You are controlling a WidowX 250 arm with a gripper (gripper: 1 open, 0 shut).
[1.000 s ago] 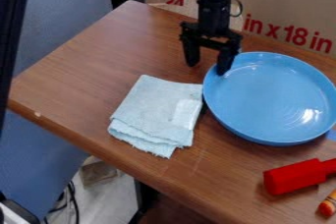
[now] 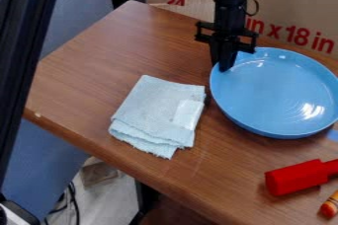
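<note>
The black gripper [image 2: 226, 59] points down at the upper-left rim of a blue plate [image 2: 275, 99], its tips at or just over that rim; whether they are parted or closed on it is hard to tell. A folded pale blue cloth [image 2: 157, 115] lies left of the plate on the wooden table [image 2: 99, 61].
A red object [image 2: 297, 177] and a small orange-and-red item [image 2: 329, 206] lie at the lower right. A cardboard box [image 2: 291, 7] stands behind. The table is clear at the left, up to its edge.
The gripper has shifted right along the plate's upper-left rim compared with a second ago. The cloth looks unmoved, but the plate has shifted slightly back and to the right.
</note>
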